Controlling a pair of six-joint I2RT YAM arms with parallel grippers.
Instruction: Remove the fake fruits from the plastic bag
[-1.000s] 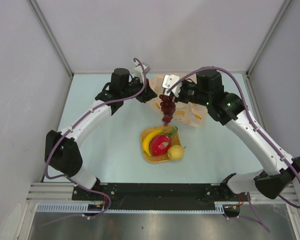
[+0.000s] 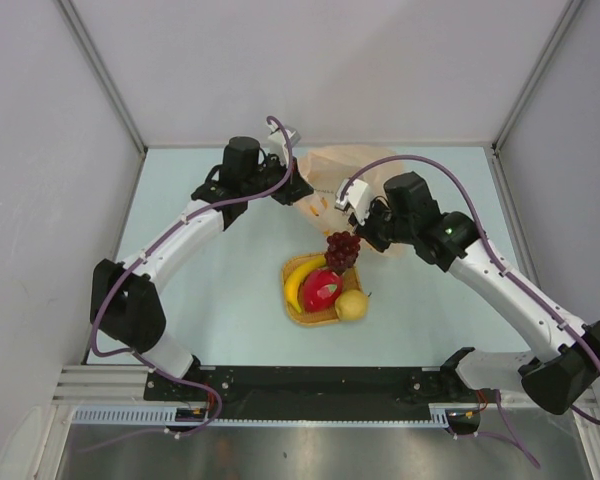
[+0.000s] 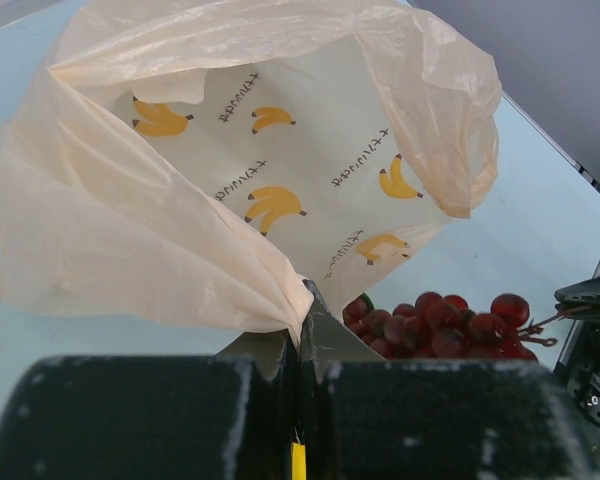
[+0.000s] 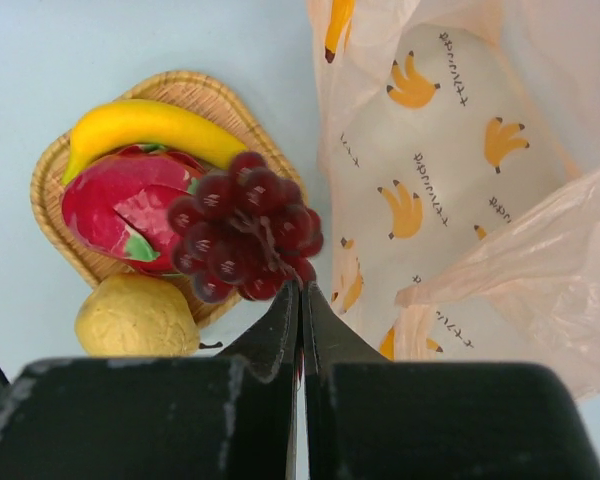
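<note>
The pale peach plastic bag (image 3: 310, 150), printed with bananas, stands open at the back, and its inside looks empty in the left wrist view. My left gripper is shut on the bag's rim. A bunch of dark red grapes (image 4: 245, 225) hangs by its thin stem from my right gripper, which is shut on it, above the basket's back right part. In the woven basket (image 2: 291, 316) lie a yellow banana (image 2: 297, 284), a red dragon fruit (image 2: 321, 288) and a yellow pear (image 2: 351, 305), the pear at the front right edge.
The light blue table (image 2: 205, 290) is bare left of the basket and at the front right. Walls enclose the back and sides. The bag sits close behind the right gripper.
My right gripper has come forward and lower with the grapes, from in front of the bag's opening to over the basket. The left arm, the bag's held rim and the other fruits have stayed in place.
</note>
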